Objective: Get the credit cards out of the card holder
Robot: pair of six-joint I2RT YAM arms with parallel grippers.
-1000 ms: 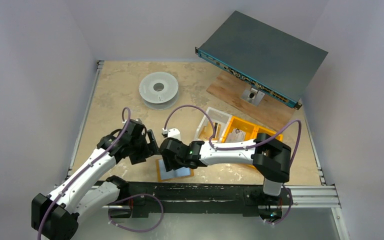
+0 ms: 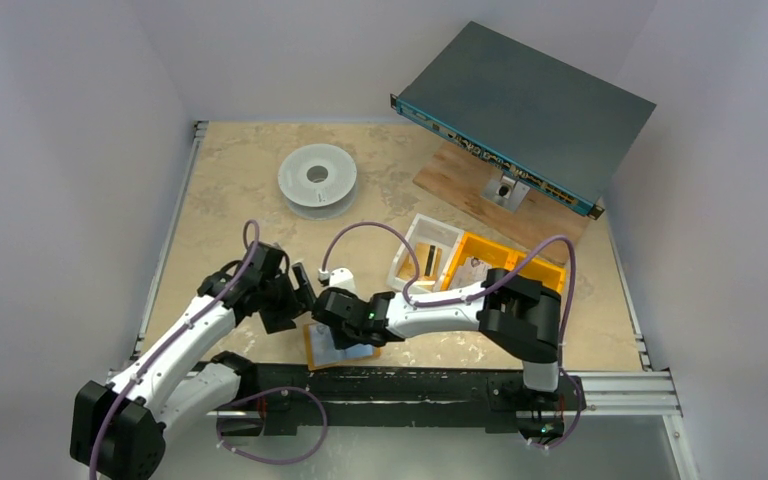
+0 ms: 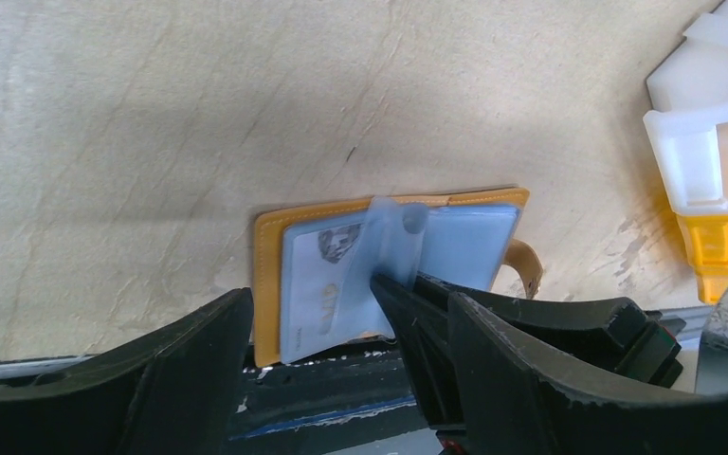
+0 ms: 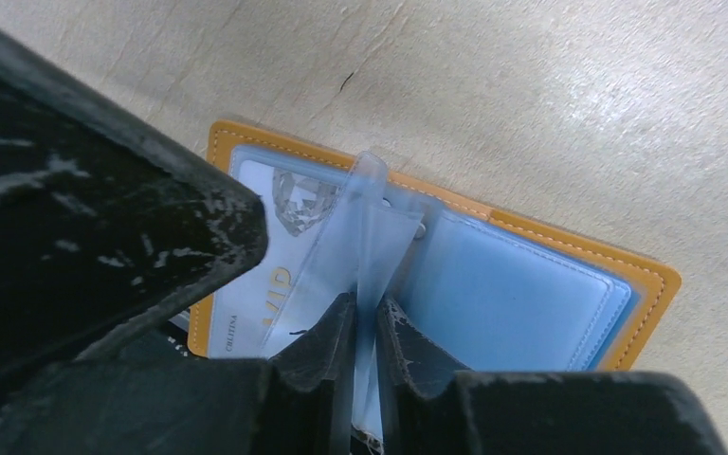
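The open card holder (image 3: pixel 488 237), tan-edged with blue pockets, lies near the table's front edge in the left wrist view. A white card lettered VIP (image 4: pixel 280 294) shows in its left side. My right gripper is down on it, its fingertips closed in around a clear plastic sleeve in the middle; whether they grip it is hard to tell. My left gripper (image 2: pixel 303 285) hangs open just left of and above the holder, nothing between its fingers.
A white spool (image 2: pixel 317 200) stands at the back. A white bin (image 2: pixel 400 250) and a yellow bin (image 2: pixel 550 270) are on the right, beside a tilted rack unit (image 2: pixel 525 100) on a wooden board. The left of the table is clear.
The right arm has shifted a little left and down over the holder, which has moved slightly left. The left gripper has shifted only slightly.
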